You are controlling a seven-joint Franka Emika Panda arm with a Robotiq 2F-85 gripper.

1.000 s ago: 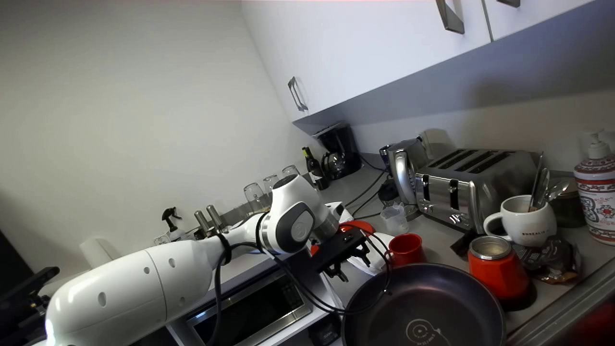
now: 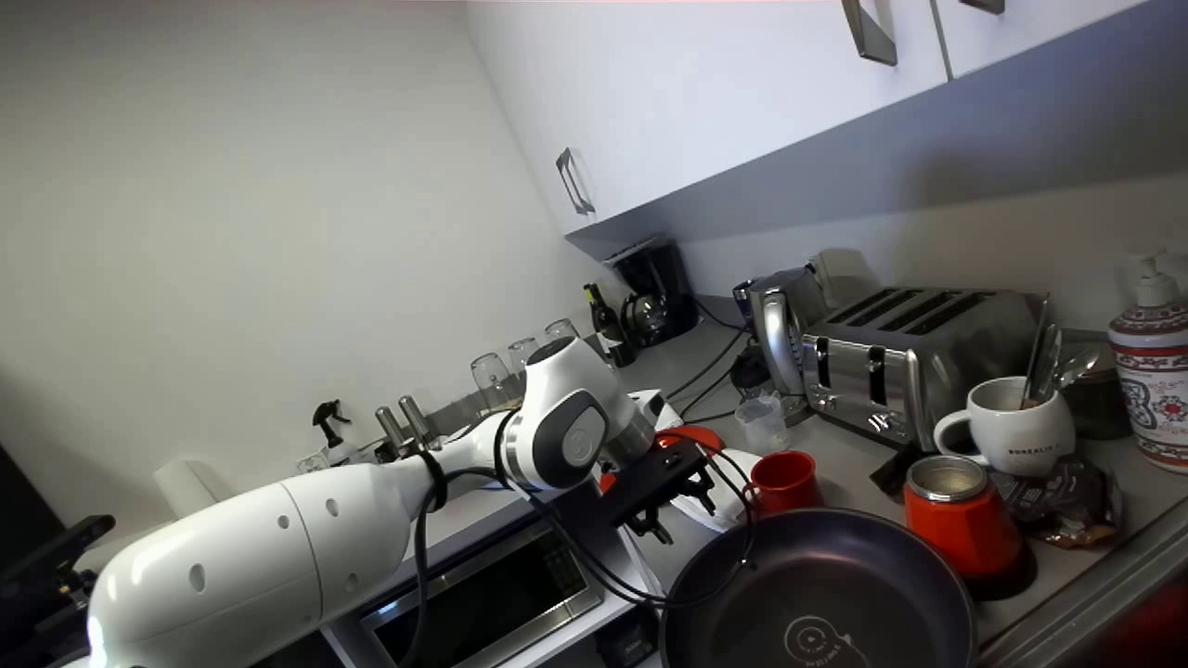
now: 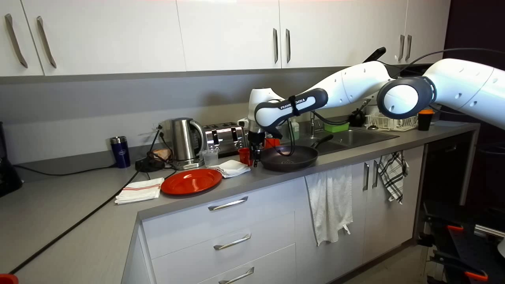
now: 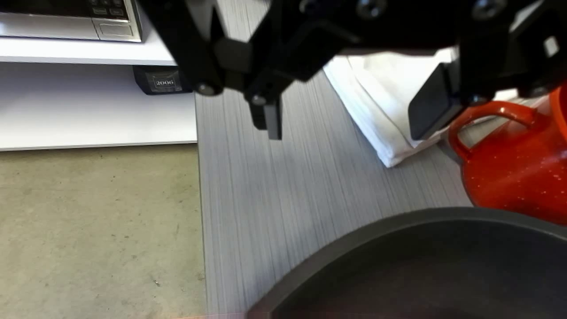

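Observation:
My gripper stands open above the counter, its two black fingers wide apart with nothing held between them. A folded white cloth (image 4: 374,101) lies under and behind the right-hand finger in the wrist view. Close to that finger is a red mug (image 4: 518,170), its handle toward the cloth. The dark frying pan (image 2: 819,590) sits on the counter beside the gripper; its rim curves through the lower right of the wrist view. A red plate (image 3: 191,181) rests left of the cloth in exterior view 2.
Behind the pan are a toaster (image 2: 930,345), a kettle (image 3: 187,142), a red moka pot (image 2: 963,523) and a white mug (image 2: 1008,429) with cutlery. The counter's front edge (image 4: 200,212) runs just left of the gripper. Bare counter (image 3: 71,208) spreads at the far left.

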